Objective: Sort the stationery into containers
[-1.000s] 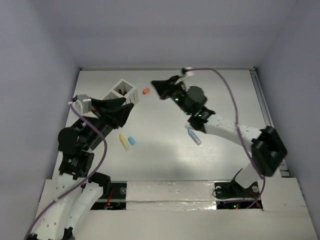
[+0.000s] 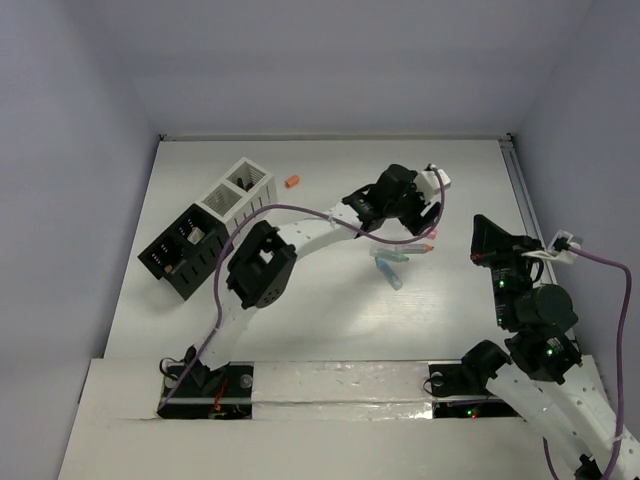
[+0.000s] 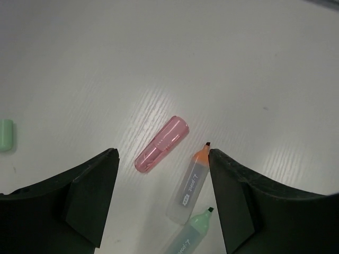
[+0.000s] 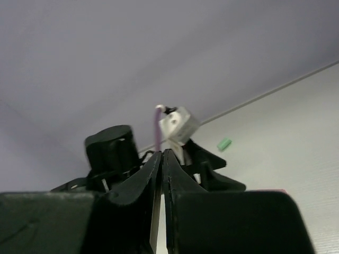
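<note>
In the left wrist view, a pink stationery piece (image 3: 161, 144) lies ahead of my left gripper, whose fingers stand wide apart with nothing held. A clear marker with an orange tip (image 3: 190, 182) and a green-tipped marker (image 3: 189, 235) lie between and below those fingers. From above, my left gripper (image 2: 424, 222) hangs over the pens and partly hides them. A blue marker (image 2: 389, 274) shows just nearer. My right gripper (image 2: 476, 258) is off to the right; in its wrist view its fingers (image 4: 130, 196) are almost together, with nothing visible between them.
A white compartment box (image 2: 238, 195) and a black compartment box (image 2: 185, 245) stand at the left, some small items inside. An orange cap (image 2: 292, 181) lies beside the white box. A small green piece (image 4: 224, 144) rests near the back. The front middle of the table is clear.
My left arm has swung from the boxes across the table to the pens on the right. My right arm has drawn back from the middle to the right side.
</note>
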